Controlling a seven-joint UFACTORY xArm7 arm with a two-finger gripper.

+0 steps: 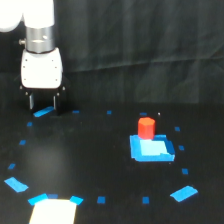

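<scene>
My gripper (43,101) hangs at the upper left, pointing down, its two dark fingers apart with nothing visible between them. Right of centre, a red, roughly cylindrical block (146,129) stands upright at the back part of a blue-edged square (134,152) with a white middle. Whether that square is a shallow tray or a flat sheet, I cannot tell. Gripper and red block are well apart, with the block to the right and closer to the camera.
A pale cream square (53,212) lies at the bottom left, cut off by the frame edge. Blue tape pieces, such as one strip (184,193) at the lower right, mark the black table. The table's middle is clear. A dark curtain (140,50) hangs behind.
</scene>
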